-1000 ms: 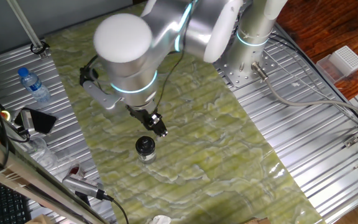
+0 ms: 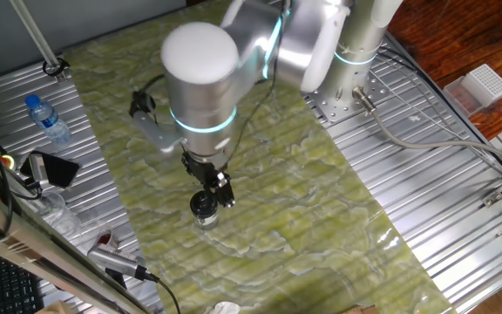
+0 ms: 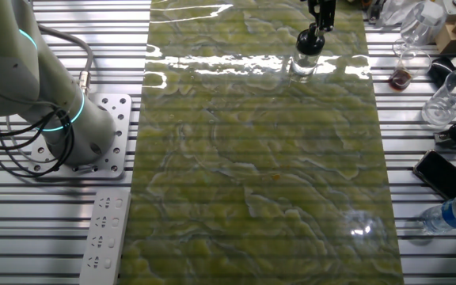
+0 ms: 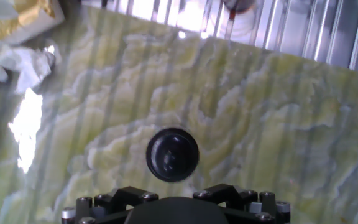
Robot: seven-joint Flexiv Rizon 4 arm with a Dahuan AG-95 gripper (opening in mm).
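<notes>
A small bottle with a black cap [image 2: 204, 204] stands upright on the green marbled mat [image 2: 277, 209]. In exterior view 2 the bottle [image 3: 305, 63] shows a clear, pale lower body. The wrist view looks down on its round black cap [image 4: 173, 155], just ahead of my fingers. My gripper is open, its two fingers apart at the bottom edge with the bottle not between them. Seen from exterior view 1, the gripper [image 2: 223, 194] hangs close beside the cap, on its right. The upper part of the gripper is cut off in exterior view 2.
Left of the mat lie a water bottle [image 2: 49, 119], a phone [image 2: 57, 170] and clear cups. Crumpled white plastic [image 4: 27, 65] and a box [image 4: 30, 18] sit at the mat's edge. A power strip [image 3: 105, 236] lies near the base. Most of the mat is bare.
The arm has swung to the right in exterior view 1, and the gripper now points more steeply downward beside the bottle. The bottle stands where it was.
</notes>
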